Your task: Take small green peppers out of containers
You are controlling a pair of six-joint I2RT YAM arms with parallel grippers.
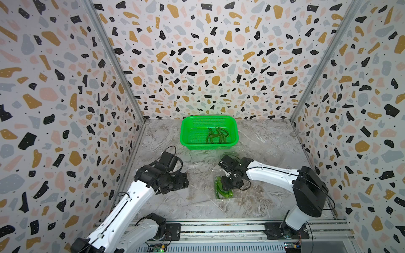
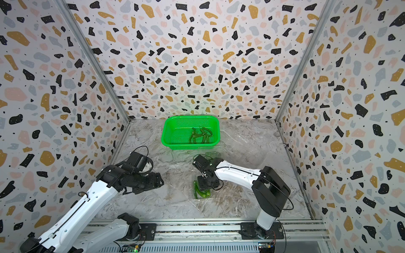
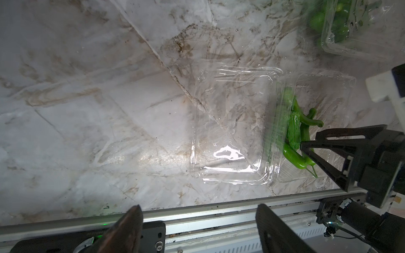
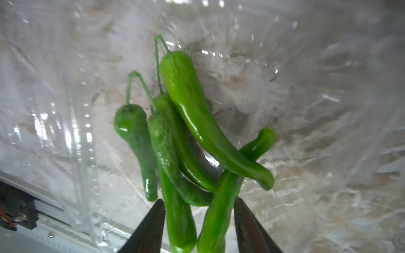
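Several small green peppers point(image 4: 189, 97) lie crossed over one another in a clear plastic container point(image 3: 329, 80). Its transparent lid point(image 3: 232, 122) is folded open flat to the left. My right gripper points down over these peppers, its fingers point(image 4: 147, 227) apart on either side of the lower ones; whether they touch is unclear. In the left wrist view, the right fingertips reach close to the peppers. Left of the container, my left gripper hangs above bare table, part open and empty. More green peppers point(image 1: 217, 135) rest in the right half of the green basket point(image 1: 208, 147).
Another clear container point(image 3: 358, 46) with green contents stands behind the first one, partly hidden by the right arm point(image 1: 270, 170) in the top views. The open transparent lid lies between the left gripper and the peppers. A metal rail point(image 1: 223, 220) runs along the front.
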